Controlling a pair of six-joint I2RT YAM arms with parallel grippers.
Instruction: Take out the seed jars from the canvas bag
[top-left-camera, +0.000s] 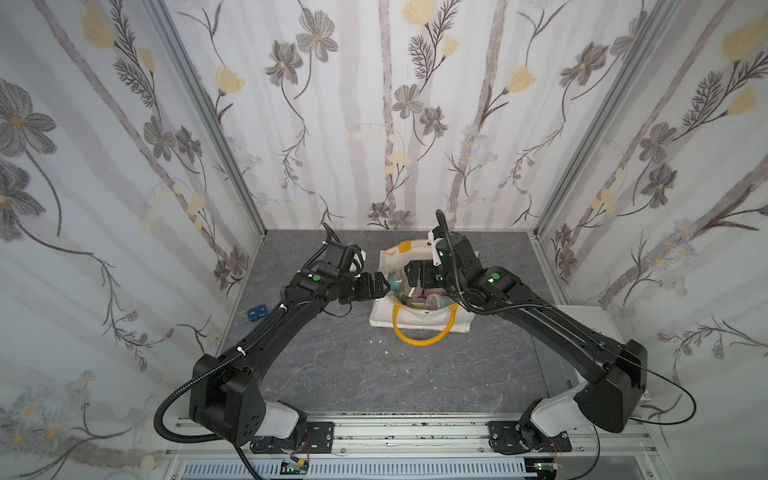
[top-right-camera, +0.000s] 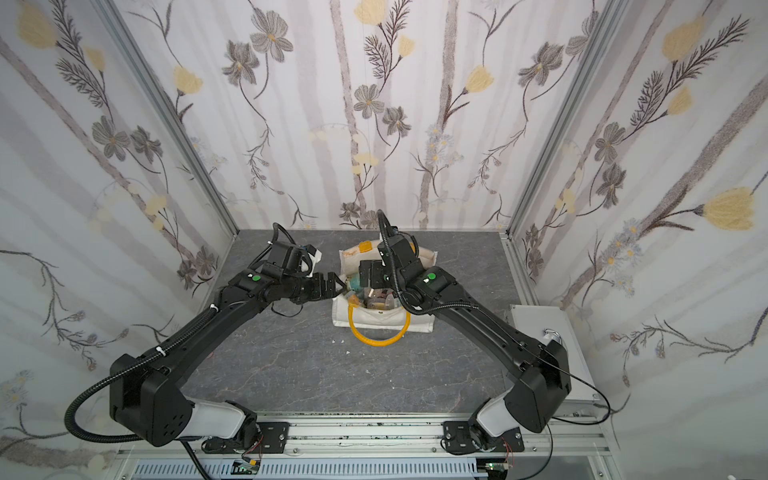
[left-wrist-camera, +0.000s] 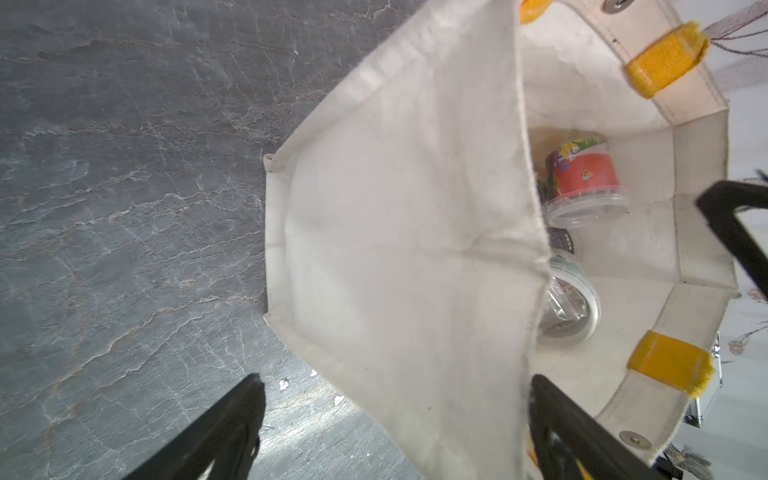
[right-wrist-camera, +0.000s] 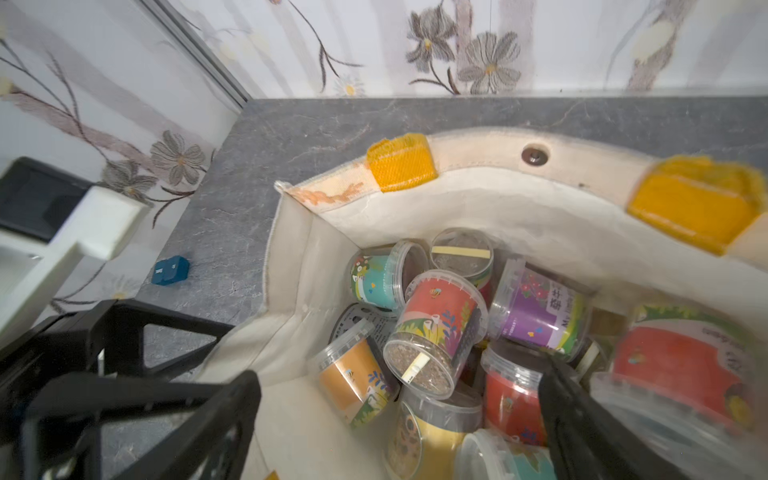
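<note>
The white canvas bag (top-left-camera: 424, 320) with yellow handles lies in the table's middle, holding several clear-lidded seed jars: red (right-wrist-camera: 436, 316), purple (right-wrist-camera: 537, 308), orange (right-wrist-camera: 356, 376), teal (right-wrist-camera: 376, 280) and others. My left gripper (top-left-camera: 371, 285) stands open at the bag's left side; its wrist view shows the outer canvas wall and a few jars beyond it. My right gripper (top-left-camera: 420, 273) is open over the bag's mouth, with jars below and between its fingers; whether it touches any is unclear.
A small blue object (top-left-camera: 257, 313) lies at the left of the table. A white box (top-right-camera: 544, 336) sits at the right. The front of the tabletop (top-left-camera: 400, 384) is mostly clear.
</note>
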